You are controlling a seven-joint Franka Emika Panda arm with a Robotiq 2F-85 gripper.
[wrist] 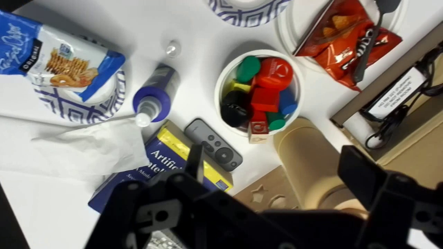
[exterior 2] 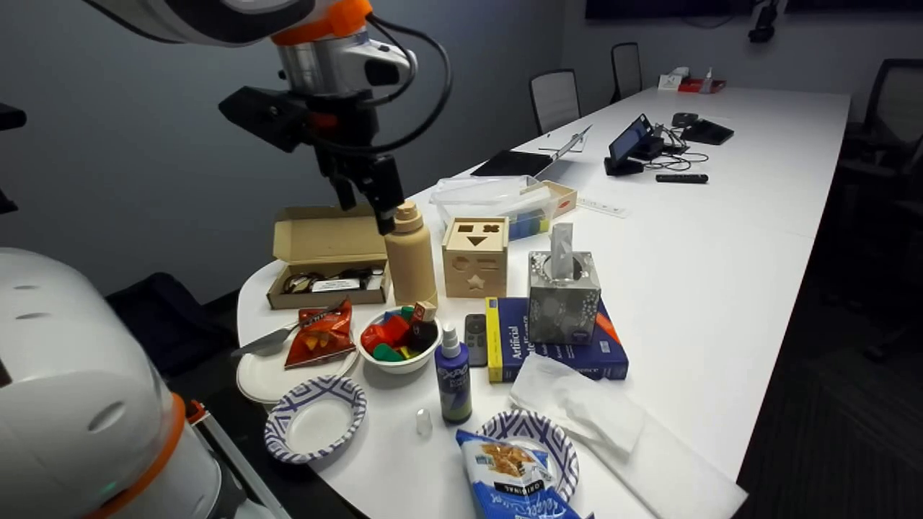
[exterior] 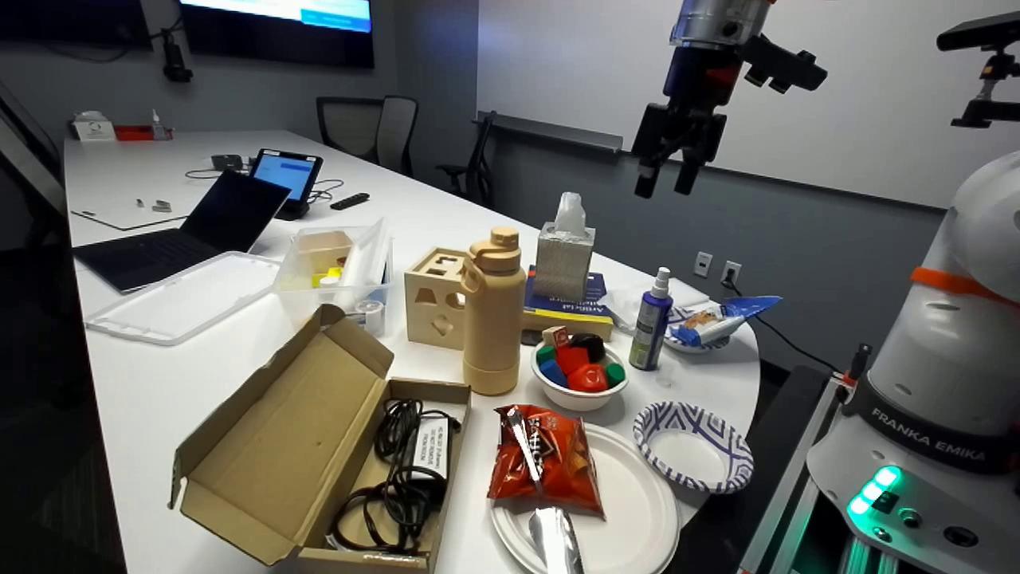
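Note:
My gripper (exterior: 666, 182) hangs high above the table, open, with nothing held between its fingers; the wrist view shows its two fingers (wrist: 360, 176) wide apart. Below it in that view stands a white bowl (wrist: 218, 99) filled with red, green, blue, black and yellow blocks, one lettered wooden cube (wrist: 258, 132) leaning at its rim. The tan bottle (exterior 2: 410, 264) stands upright beside the bowl, with the wooden shape-sorter box (exterior 2: 476, 259) just behind. A purple spray bottle (exterior 2: 454, 380) is upright near the bowl, and a grey remote (wrist: 214, 145) lies flat close by.
A red chip bag (exterior: 547, 459) and a utensil lie on white plates (exterior: 636, 507). An open cardboard box (exterior: 277, 450) holds cables. A tissue box (exterior 2: 564, 298) sits on books (exterior 2: 606, 355). One patterned bowl (exterior 2: 275, 432) is empty; a blue snack bag (exterior 2: 510, 480) rests on another.

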